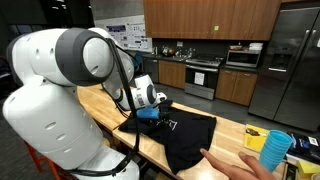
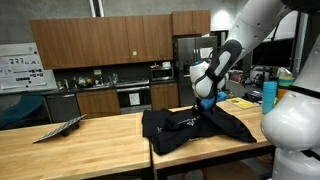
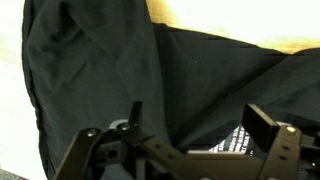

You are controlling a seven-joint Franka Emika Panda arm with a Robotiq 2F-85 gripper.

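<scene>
A black cloth (image 1: 193,143) lies spread with folds over the wooden table. In the wrist view, the same cloth (image 3: 90,75) fills most of the picture, with a crease running down near the middle. My gripper is open above it, with dark fingers (image 3: 135,117) apart to the left and right. Between them, low in the picture, a white printed label (image 3: 236,140) shows against the black. From the second exterior view, the gripper (image 2: 203,103) is seen low over the cloth (image 2: 185,130); whether it touches cannot be told.
A blue cup (image 1: 273,150) stands right of the cloth, near some yellow items (image 1: 256,138). A person's hand (image 1: 235,168) reaches in at the lower right. Bare table (image 2: 75,150) extends left of the cloth in the second exterior view.
</scene>
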